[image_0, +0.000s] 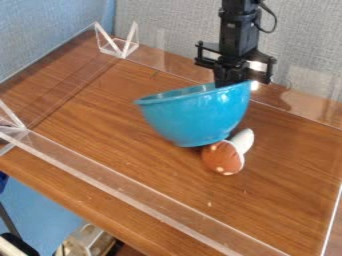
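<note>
A blue bowl (190, 116) stands tilted toward the left near the middle of the wooden table. My black gripper (233, 76) is at the bowl's raised back-right rim; its fingertips are partly hidden there, so whether it holds the rim cannot be made out. An orange-brown and white object (225, 156) lies just in front and to the right of the bowl, partly under its edge.
Clear plastic edging runs along the table (100, 205), with white corner pieces (116, 40) at the back left and left front. The left and front-right parts of the table are clear. A grey wall stands behind.
</note>
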